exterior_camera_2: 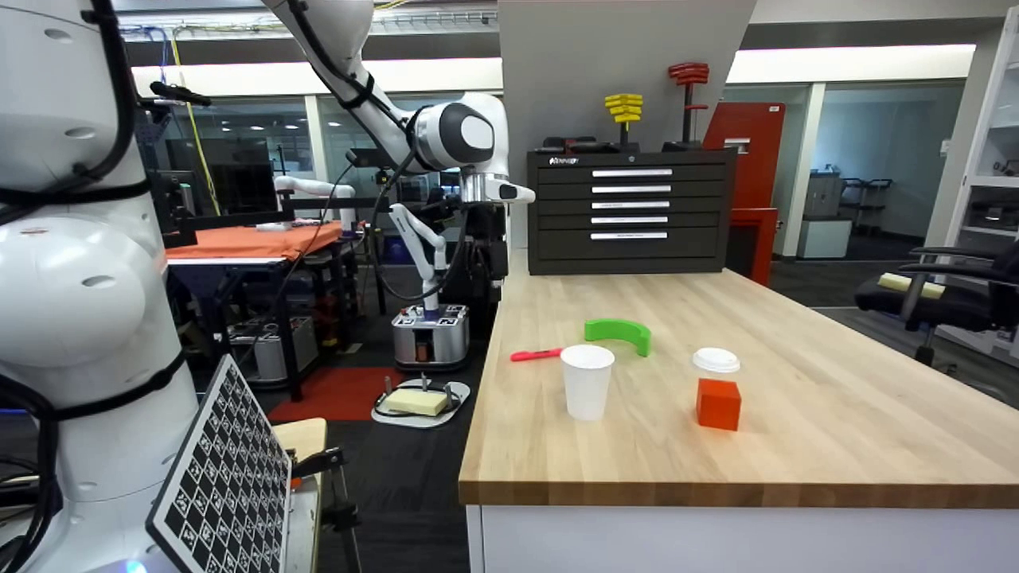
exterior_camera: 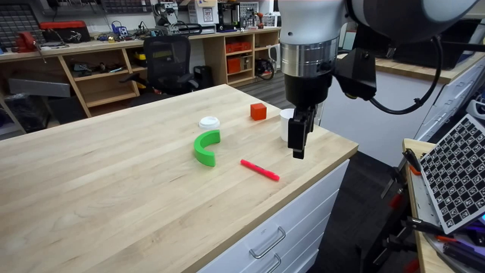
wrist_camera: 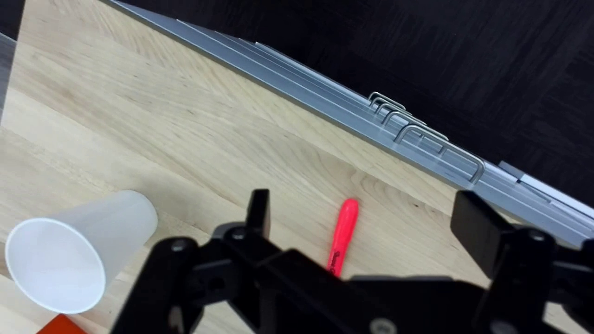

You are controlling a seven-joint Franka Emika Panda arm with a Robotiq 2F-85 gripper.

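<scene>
My gripper is open and empty, its two black fingers spread wide above the table. Between and below them in the wrist view lies a red marker (wrist_camera: 343, 234), its lower part hidden by the gripper body. Exterior view 1 shows the marker (exterior_camera: 260, 170) flat on the wood, with the gripper (exterior_camera: 298, 154) up to its right. A white cup (exterior_camera_2: 587, 382) stands upright near the table's edge. Beyond it rests a green arc-shaped block (exterior_camera_2: 621, 331). A white lid (exterior_camera_2: 716, 360) lies behind a red cube (exterior_camera_2: 718, 405).
The wooden table (exterior_camera: 113, 182) is bare across its left and near parts. Its front edge drops to white drawers with metal handles (exterior_camera: 268, 243). A black tool chest (exterior_camera_2: 630, 210) sits at the far end in exterior view 2.
</scene>
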